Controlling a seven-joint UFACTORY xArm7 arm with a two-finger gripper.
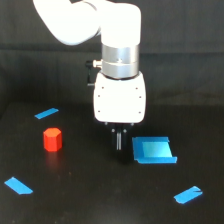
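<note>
A red block (pixel 52 139) with a hexagon-like outline sits on the dark table at the left. Right of centre is a small blue square tray or taped patch (pixel 154 151); its inside looks empty. My white gripper (pixel 119 143) points down just left of that blue square, its narrow fingers close together. Nothing shows between them. The red block is well to the gripper's left, apart from it. How high the fingertips are above the table is hard to judge.
Strips of blue tape lie on the black surface: one at the back left (pixel 46 114), one at the front left (pixel 18 186) and one at the front right (pixel 188 195). The front middle of the table is clear.
</note>
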